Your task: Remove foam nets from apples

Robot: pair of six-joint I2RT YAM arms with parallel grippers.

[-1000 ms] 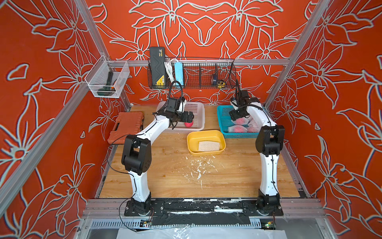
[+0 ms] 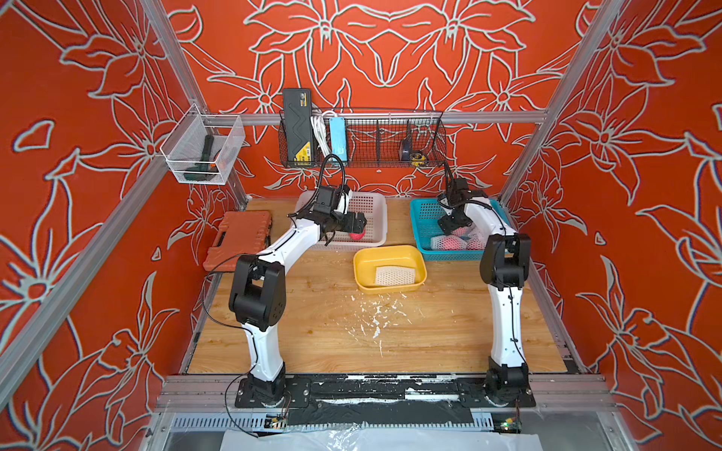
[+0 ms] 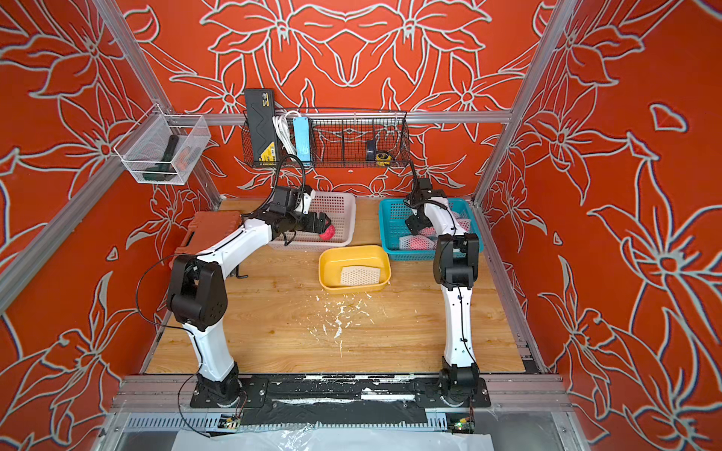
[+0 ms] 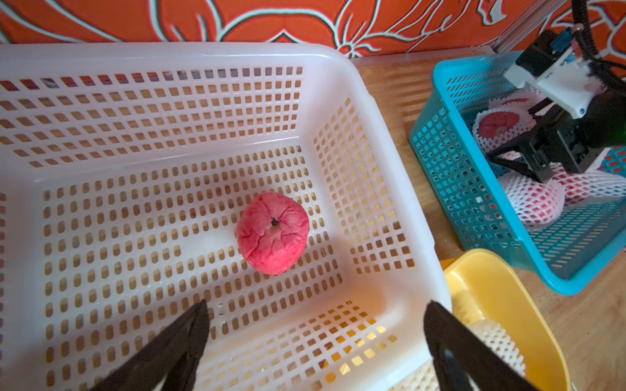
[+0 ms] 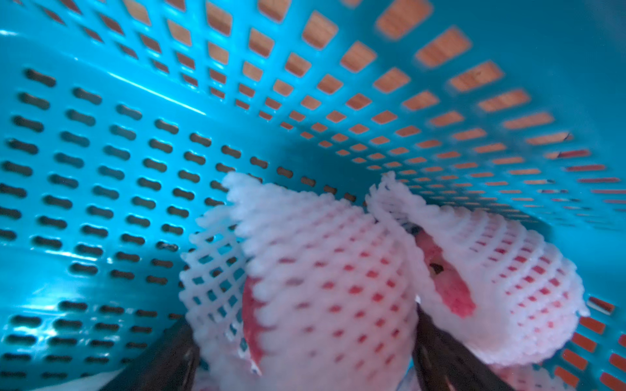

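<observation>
In the left wrist view, a bare red apple point(image 4: 272, 232) lies on the floor of the white basket point(image 4: 397, 215). My left gripper is above that basket, open and empty. Inside the blue basket point(image 4: 456, 189) are several apples in white foam nets. My right gripper is down in it, open, its fingers on either side of a netted apple point(image 5: 332, 280); whether they touch it cannot be told. Another netted apple point(image 5: 495, 280) lies to its right, red skin showing through the net's opening. A loose foam net point(image 2: 395, 276) lies in the yellow bin point(image 2: 366, 257).
White foam scraps point(image 2: 376, 319) are scattered on the table in front of the yellow bin. An orange case point(image 2: 237, 239) lies at the left. A wire rack point(image 2: 376, 143) hangs on the back wall. The front of the table is otherwise clear.
My right gripper has moved deeper among the netted apples in the blue basket, with its arm shifting slightly. The left arm stays nearly still over the white basket.
</observation>
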